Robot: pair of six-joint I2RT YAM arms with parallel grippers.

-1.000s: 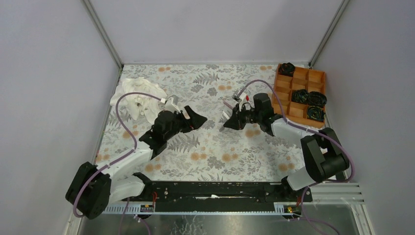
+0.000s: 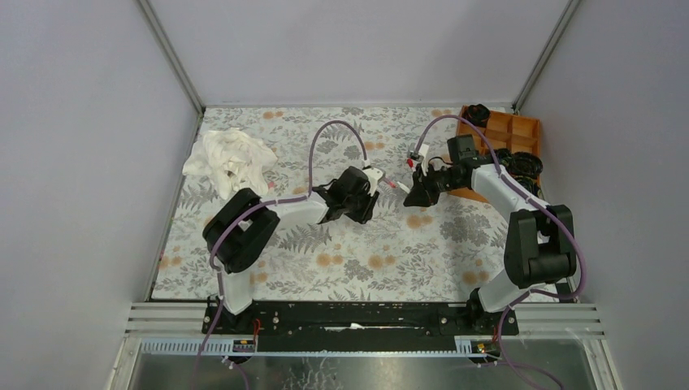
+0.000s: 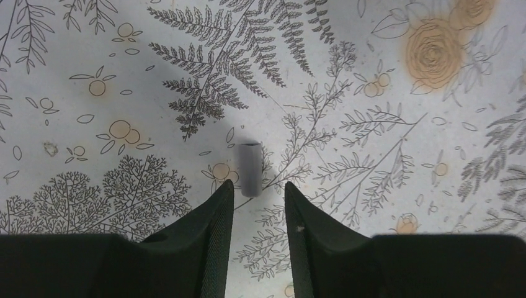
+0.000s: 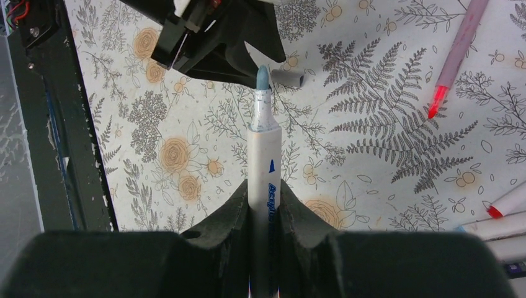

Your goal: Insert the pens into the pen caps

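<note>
In the right wrist view a white marker (image 4: pixel 265 161) with a bare grey-blue tip points up and away from my right gripper (image 2: pixel 416 199), which is shut on its barrel. A small grey cap (image 3: pixel 250 169) lies on the patterned table, its dark open end facing away from my left gripper. That gripper's fingers stand apart with nothing held, the cap just ahead of the gap. From the right wrist, the same cap (image 4: pixel 288 77) shows close beside the left fingers (image 4: pixel 255 53), beyond the marker tip. A pink pen with a red end (image 4: pixel 440 94) lies farther right.
More white pens (image 4: pixel 499 226) lie at the right edge of the right wrist view. A wooden compartment box (image 2: pixel 526 136) with black coils stands back right, and a white cloth (image 2: pixel 231 162) lies at the left. The table's front middle is clear.
My left gripper has swung right and toward the table's middle, turning its fingers downward. The right gripper has shifted a little right with the marker, and the two now stand closer together.
</note>
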